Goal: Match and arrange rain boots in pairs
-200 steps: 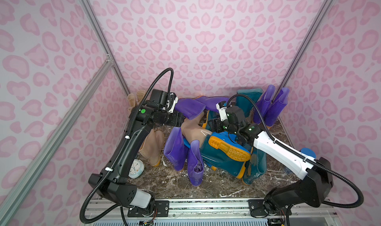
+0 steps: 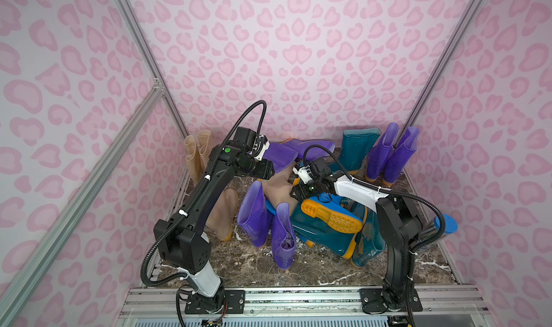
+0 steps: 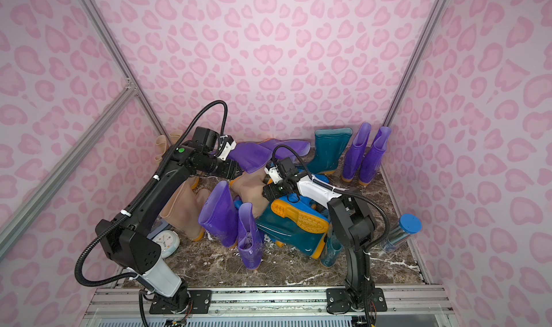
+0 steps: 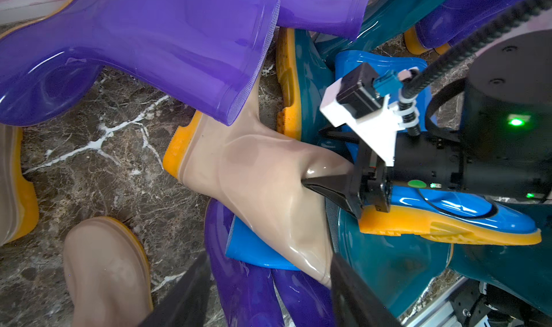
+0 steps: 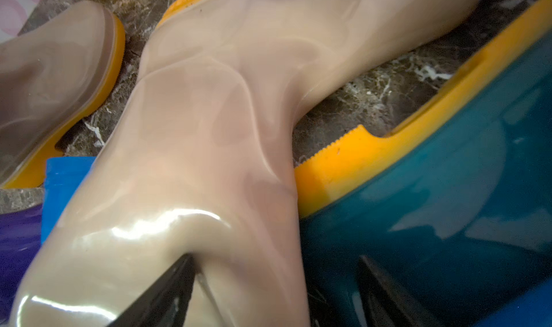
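A beige boot (image 4: 258, 177) with a yellow heel lies on its side in the middle of the pile, part of its foot under a purple boot (image 4: 166, 45). At its shaft is my right gripper (image 2: 296, 190), open; in the right wrist view one finger (image 5: 172, 292) dents the beige rubber and the other is over a teal boot (image 5: 425, 212). Open too, my left gripper (image 2: 269, 169) hangs above the beige boot's heel side; only floor and boots lie beneath its fingers (image 4: 192, 298). A blue boot (image 2: 330, 212) with a yellow sole lies across teal boots beside the right gripper.
Two purple boots (image 2: 399, 154) stand together at the back right, next to an upright teal boot (image 2: 357, 146). Beige boots (image 2: 198, 151) stand at the back left. Two purple boots (image 2: 270, 229) stand at front centre. Bare floor (image 2: 310, 272) shows along the front.
My right gripper has swung left from above the teal and blue boots onto the beige boot's shaft, and lowered a lot. The left gripper has shifted a little right. The beige boot now looks pushed in.
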